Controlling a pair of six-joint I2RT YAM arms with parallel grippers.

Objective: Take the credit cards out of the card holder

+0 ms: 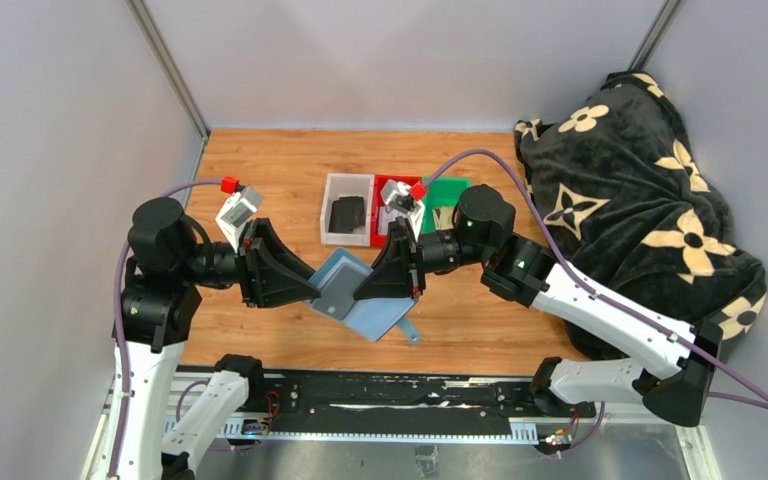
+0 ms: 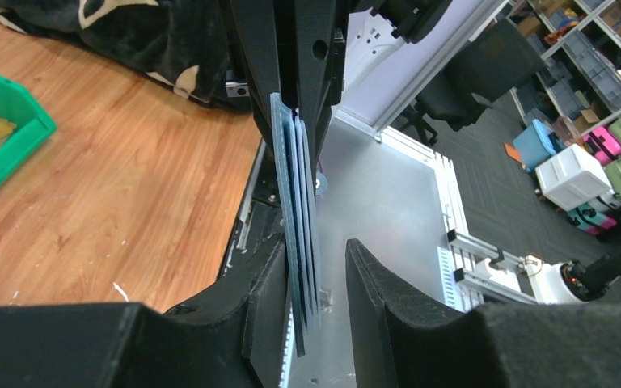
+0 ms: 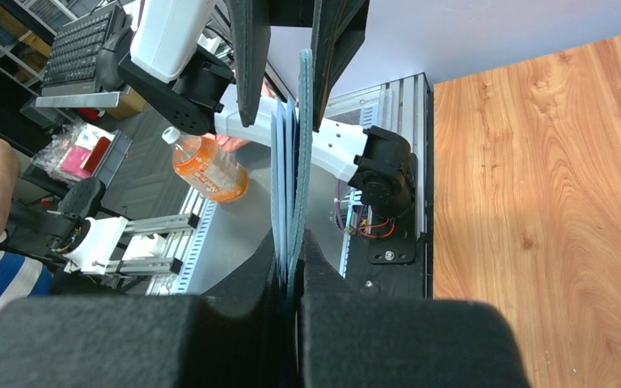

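Held up between both arms is a light blue card holder [image 1: 385, 315], its thin layers [image 2: 297, 210] seen edge-on in the left wrist view. My right gripper is shut on it; in the right wrist view the layers [image 3: 289, 178] rise from between the fingers. Around the holder's near edge stands my left gripper, part open: one finger [image 2: 268, 283] is close beside the layers, with a gap to the other. Whether that near finger touches cannot be told. No separate credit card can be made out among the layers.
At the back stand a white box [image 1: 335, 182] with a dark item, a red box [image 1: 415, 182] and a green box [image 1: 450, 187]. A dark patterned blanket [image 1: 640, 200] fills the right side. Bare wooden table [image 1: 260, 180] shows at the left and in front.
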